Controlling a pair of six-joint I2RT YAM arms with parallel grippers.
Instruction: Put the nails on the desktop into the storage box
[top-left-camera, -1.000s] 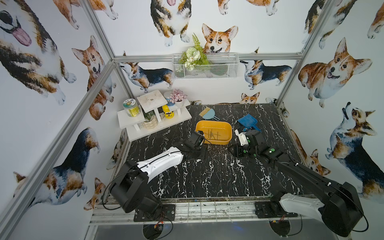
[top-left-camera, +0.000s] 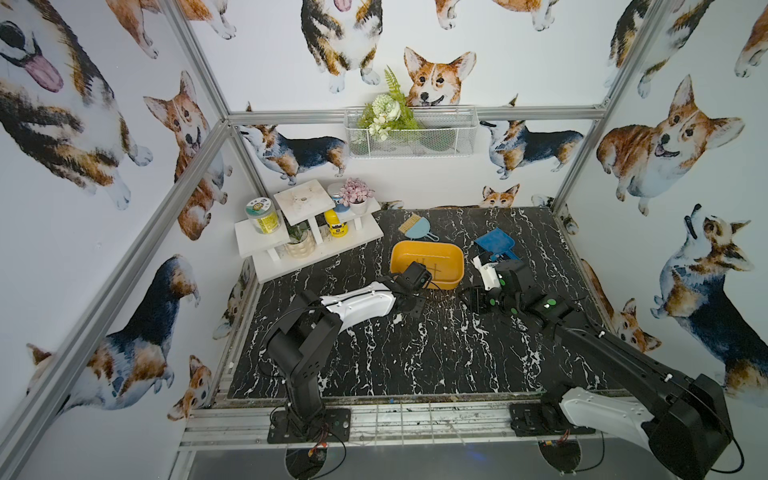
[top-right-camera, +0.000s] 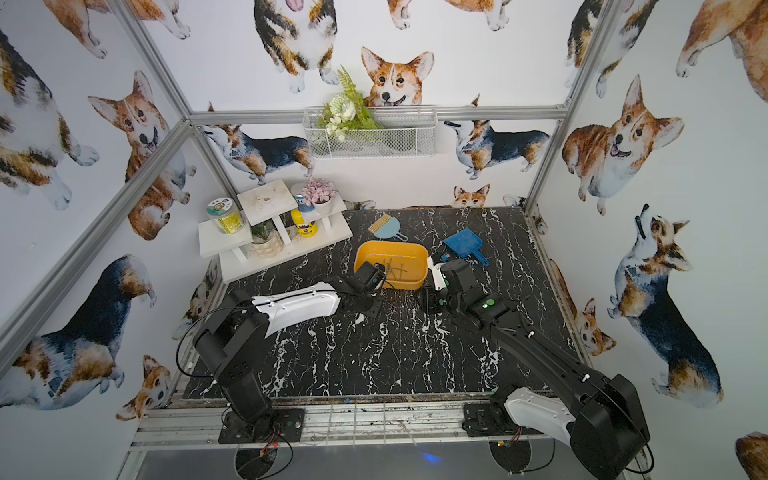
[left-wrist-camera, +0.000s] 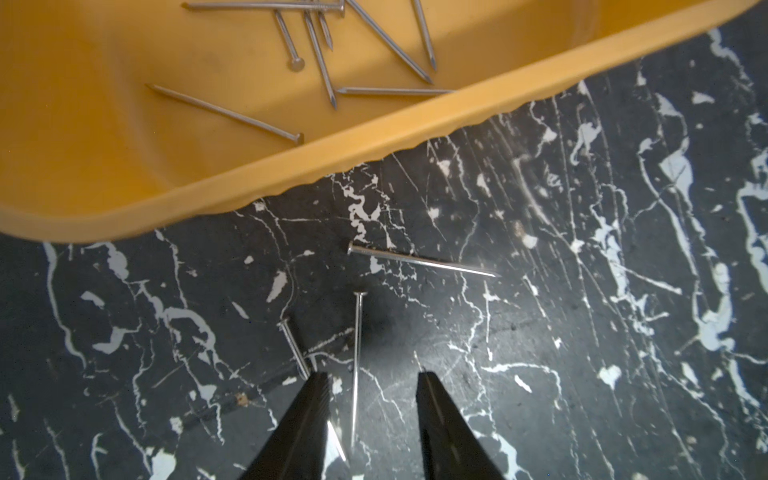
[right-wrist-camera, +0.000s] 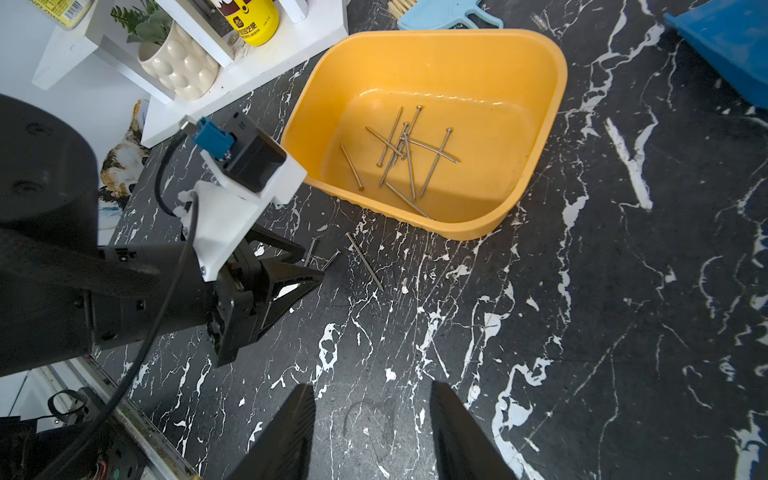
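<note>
Three nails lie loose on the black marbled desktop in the left wrist view: a slanted nail (left-wrist-camera: 293, 348), an upright-lying nail (left-wrist-camera: 357, 352) and a sideways nail (left-wrist-camera: 424, 261) nearest the box. Several more nails (right-wrist-camera: 409, 164) rest in the yellow storage box (right-wrist-camera: 512, 188). My left gripper is partly open above the desk, its left finger (left-wrist-camera: 308, 416) overlapping the slanted nail in view; nothing is held between the fingers. Off to the right of the box, my right gripper stands open and empty over bare desktop.
Behind the box lies a light blue brush; a blue dustpan (top-left-camera: 496, 241) is at the back right. A white shelf (top-left-camera: 320, 248) with jars and plants stands at the back left. The front desktop is free.
My left arm has reached to the right, its gripper now in front of the storage box and covering part of it in the top left view. The right arm has barely shifted.
</note>
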